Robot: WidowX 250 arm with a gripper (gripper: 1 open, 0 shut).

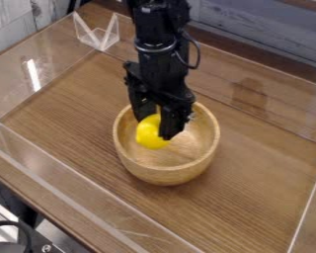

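Observation:
A round tan bowl (178,164) sits on the wooden table with a yellow object (154,129) inside it at the left. My black gripper (160,109) reaches down from the top over the bowl's back part, just above the yellow object. Whether its fingers hold anything or how far apart they stand is unclear.
The wooden table (253,208) is mostly clear around the bowl. A clear plastic item (100,32) lies at the back left. A dark curved piece shows at the bottom left edge.

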